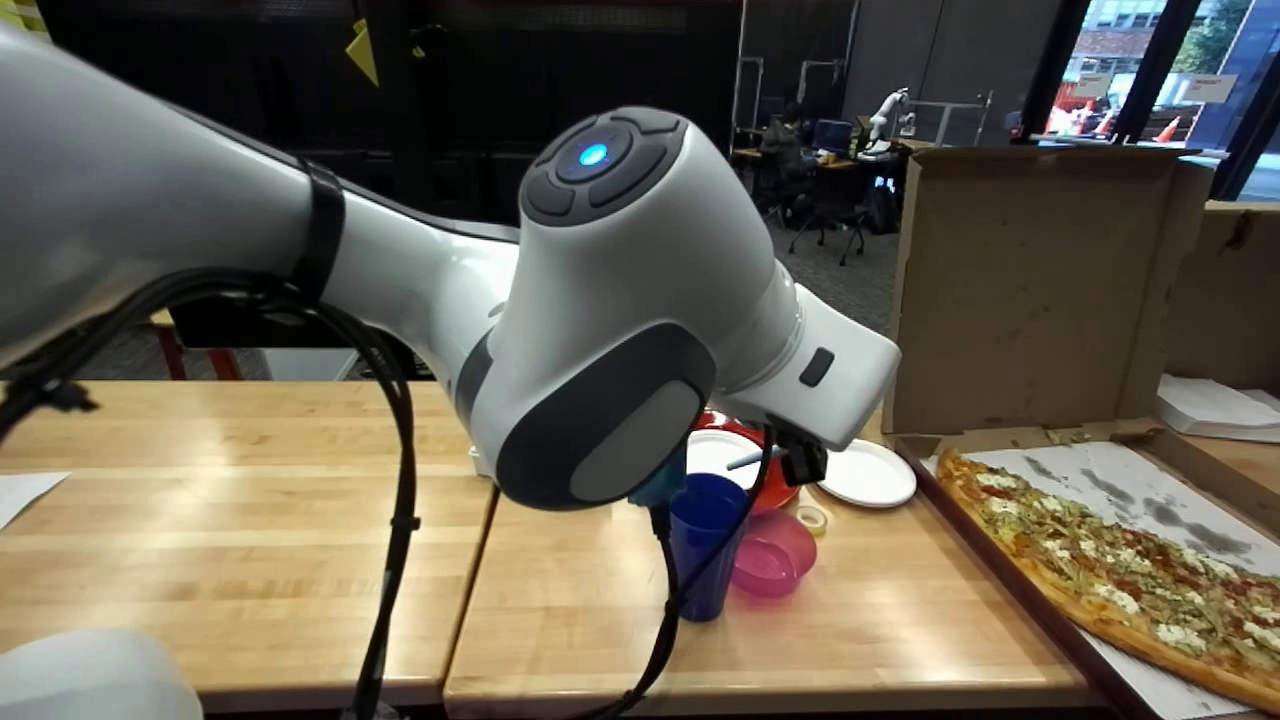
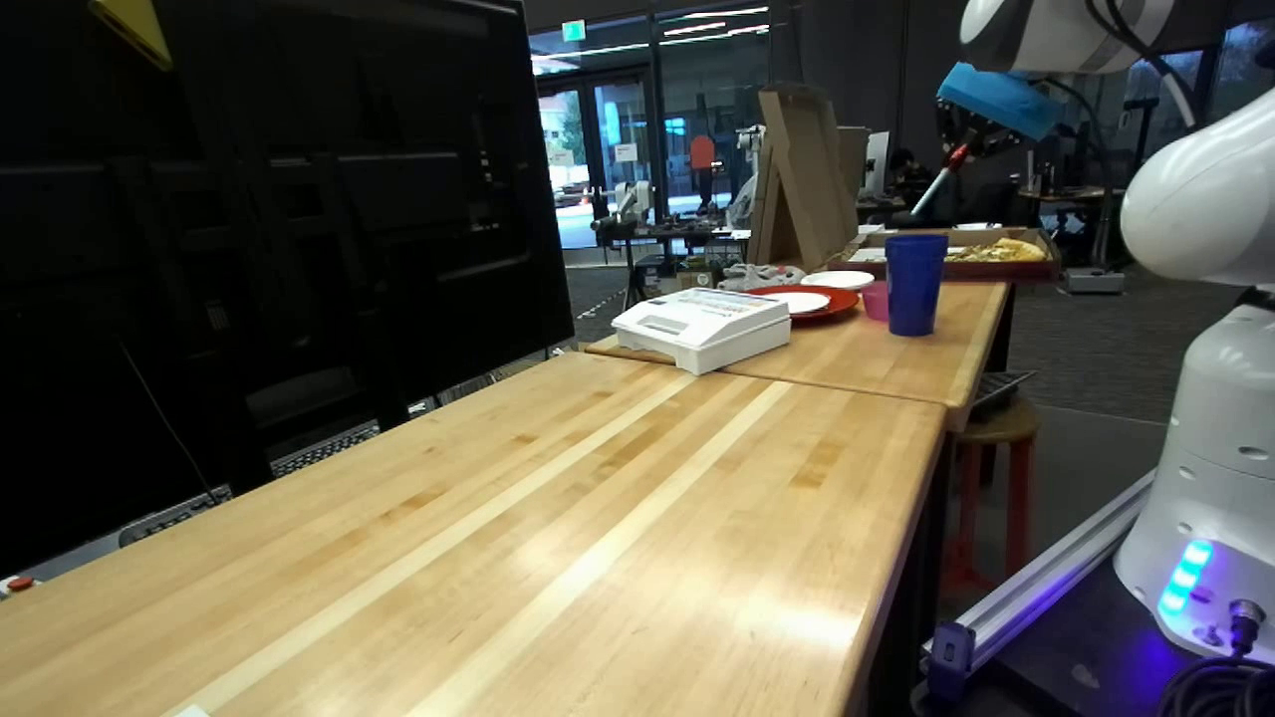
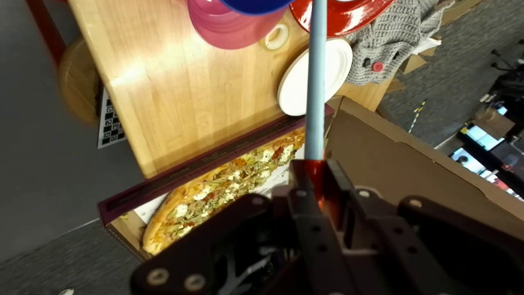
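In the wrist view my gripper is shut on the red end of a thin stick, its pale blue-grey shaft [image 3: 317,93] reaching out past the fingertips. From the side, the stick [image 2: 935,189] tilts downward away from the fingers, in the air above the table. A tall blue cup [image 2: 915,285] stands upright below it, with a pink translucent bowl [image 1: 774,553] right beside the cup. In exterior view 1 the arm's wrist covers most of the gripper, and only part of the shaft [image 1: 746,460] shows.
An open pizza box with pizza [image 1: 1116,558] takes up the right side. White plates [image 1: 866,474], a red plate [image 2: 843,307], a tape roll [image 3: 276,37] and a white case [image 2: 705,325] are near the cup. The left table [image 2: 514,502] is mostly clear.
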